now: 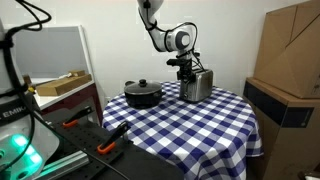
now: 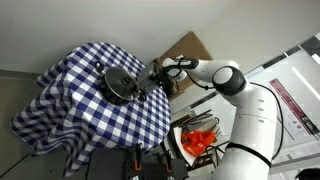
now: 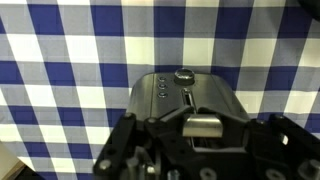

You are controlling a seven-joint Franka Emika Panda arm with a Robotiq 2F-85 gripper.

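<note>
A silver toaster (image 1: 201, 87) stands upright on the blue-and-white checked cloth. My gripper (image 1: 186, 76) is right at its top, near the left end. In the wrist view, the toaster's shiny end face shows a round knob, a row of small buttons and a dark slot. The dark gripper parts cover its lower portion. A small pale tan piece (image 3: 203, 126) shows among those parts; I cannot tell what it is. Whether the fingers are apart or closed cannot be made out.
A dark lidded pot (image 1: 143, 94) sits left of the toaster. Cardboard boxes (image 1: 284, 95) stand at the right, beyond the checked cloth (image 1: 185, 130). Clear cloth lies in front of the toaster and pot.
</note>
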